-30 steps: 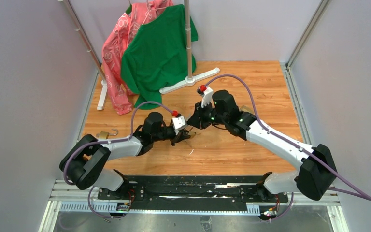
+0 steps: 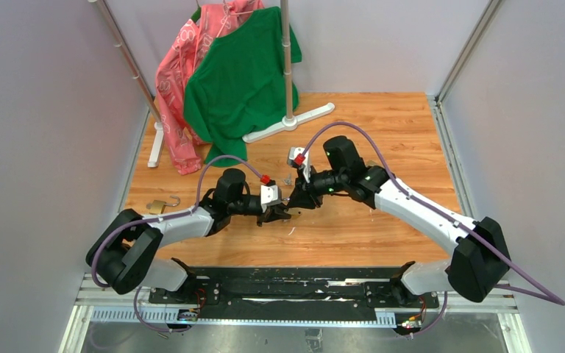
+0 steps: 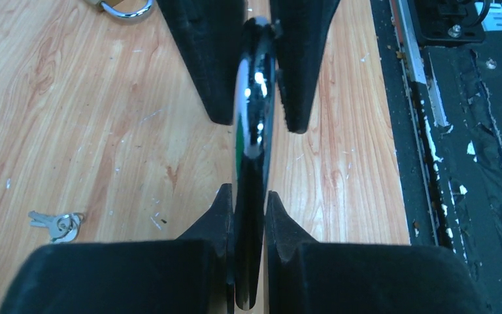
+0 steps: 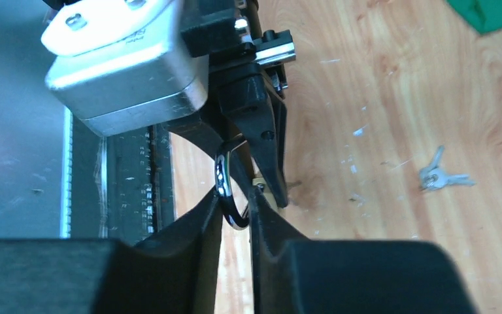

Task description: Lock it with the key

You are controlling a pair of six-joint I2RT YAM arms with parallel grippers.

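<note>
Shut on a padlock with a shiny silver shackle (image 3: 253, 150), my left gripper holds it above the table. In the right wrist view the shackle (image 4: 222, 176) curves towards my right gripper, and a little of the brass body (image 4: 259, 182) shows beyond the left fingers (image 4: 257, 121). My right fingers (image 3: 297, 78) stand apart on either side of the shackle's upper end in the left wrist view. Whether they touch it is unclear. A small bunch of silver keys (image 2: 288, 180) lies on the table (image 2: 382, 235), away from both grippers.
Another brass padlock (image 2: 156, 207) with its shackle swung out lies at the left of the table. One more shackle (image 3: 131, 12) shows at the left wrist view's top edge. Behind stands a rack with a green shirt (image 2: 239, 81) and a pink garment (image 2: 180, 81).
My right gripper is now lower against the left one in the top view than a second ago. The left gripper turned slightly. The keys stayed put.
</note>
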